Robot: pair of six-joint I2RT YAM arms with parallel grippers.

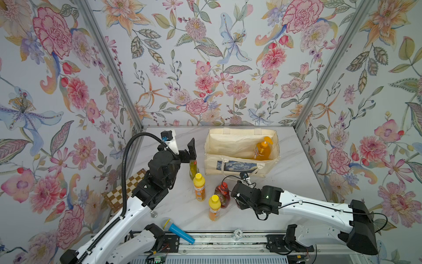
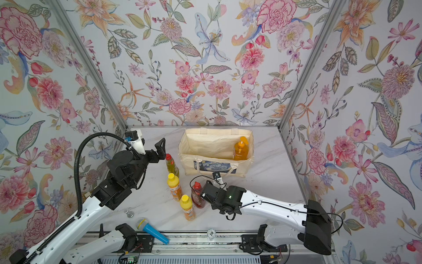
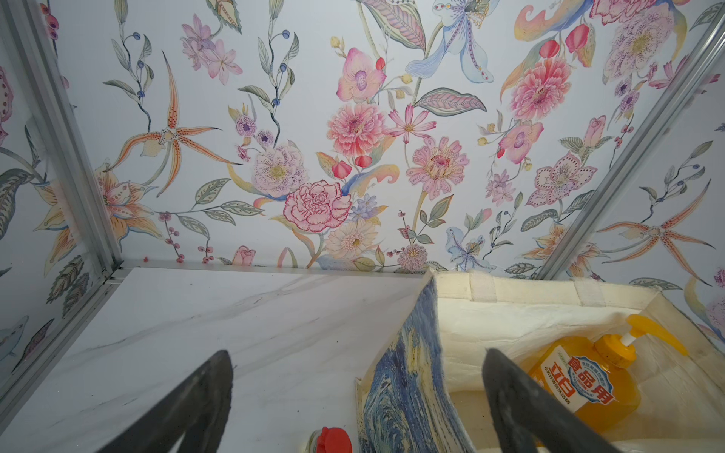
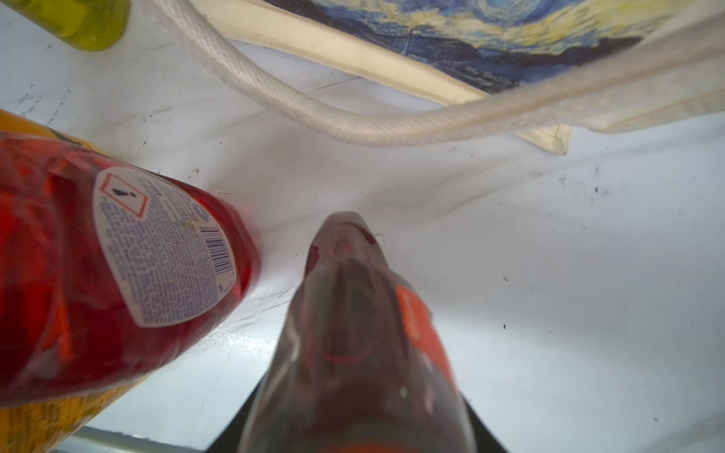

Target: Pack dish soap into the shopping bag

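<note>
An amber pump bottle of dish soap [image 1: 262, 150] leans inside the cream shopping bag [image 1: 211, 143], at its right end; its label shows in the left wrist view. Low in front of the bag is my right gripper. Between its fingers stands a clear, dark reddish-brown bottle [image 4: 347, 324] with its base on the table. Black finger edges show on both sides of this bottle, but whether they press on it is unclear. Up at the bag's left side, my left gripper is open with nothing between its fingers.
A red bottle [image 4: 173, 256] stands close left of the dark one. Farther left are two yellow-capped bottles [image 1: 199, 188] and a green bottle [image 2: 171, 163]. The bag's rope handle [image 4: 362, 128] hangs across the right wrist view. Table right of the bag is clear.
</note>
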